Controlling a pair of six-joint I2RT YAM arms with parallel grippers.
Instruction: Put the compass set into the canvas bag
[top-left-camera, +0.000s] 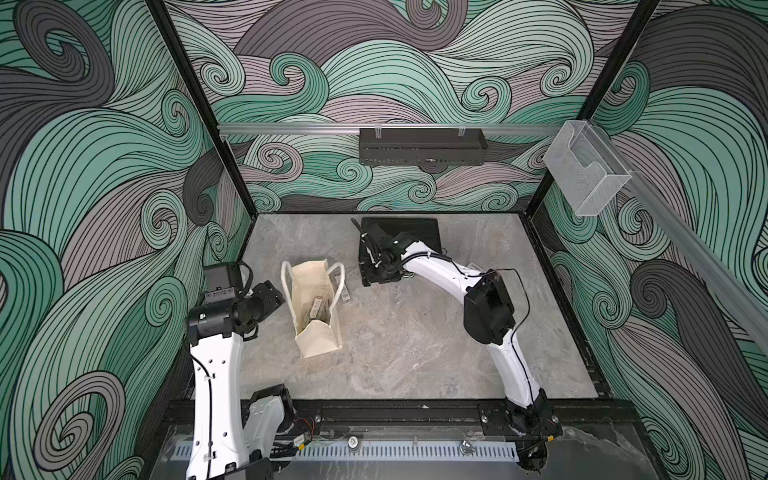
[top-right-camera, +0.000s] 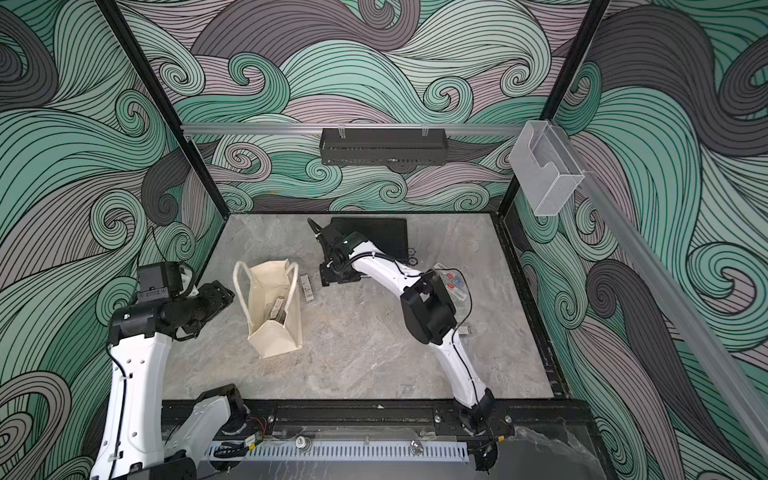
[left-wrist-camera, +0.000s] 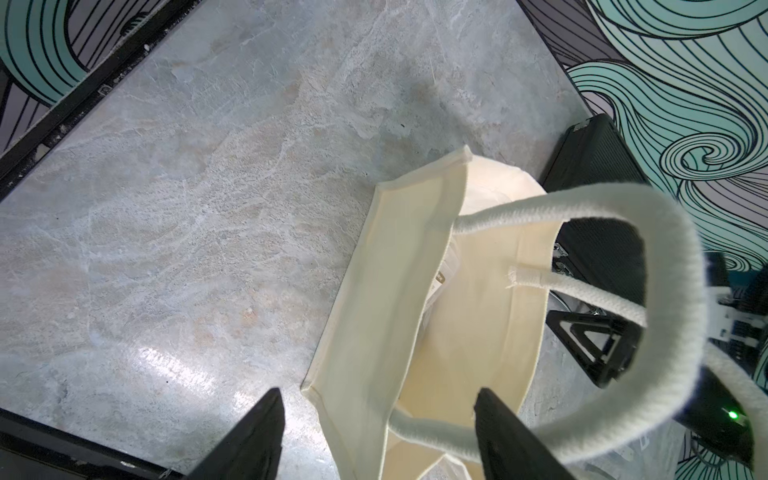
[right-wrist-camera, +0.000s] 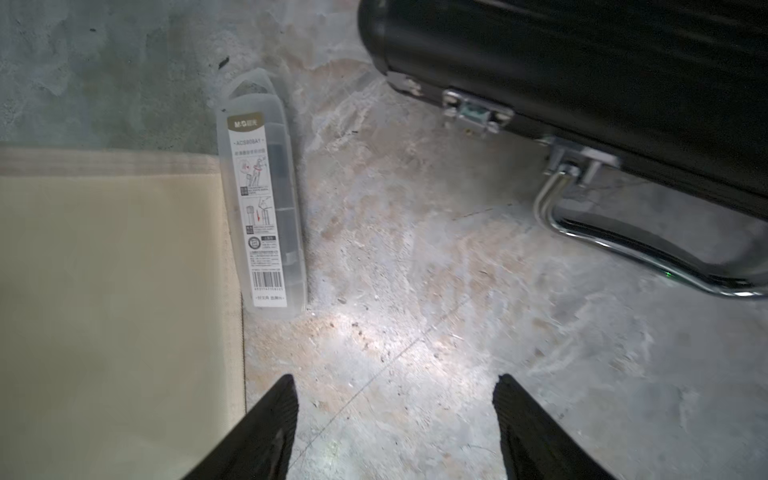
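Note:
A clear plastic case with a printed label, apparently a compass set (right-wrist-camera: 260, 208), lies flat on the table close along the right side of the cream canvas bag (right-wrist-camera: 112, 320). The bag (top-left-camera: 320, 340) stands upright and open, handles raised, at the table's left; a similar labelled case (top-left-camera: 317, 308) shows inside it. My right gripper hovers over bare table, right of the bag; its fingers are apart with nothing between them. To the bag's left, my left gripper is open and empty, with a bag handle (left-wrist-camera: 676, 304) in front of its view.
A black case (right-wrist-camera: 576, 88) with a metal handle (right-wrist-camera: 640, 248) lies at the back middle. Beside the right arm are a small packet with red parts (top-right-camera: 450, 280) and a small pale item (top-right-camera: 464, 329). The front middle of the table is clear.

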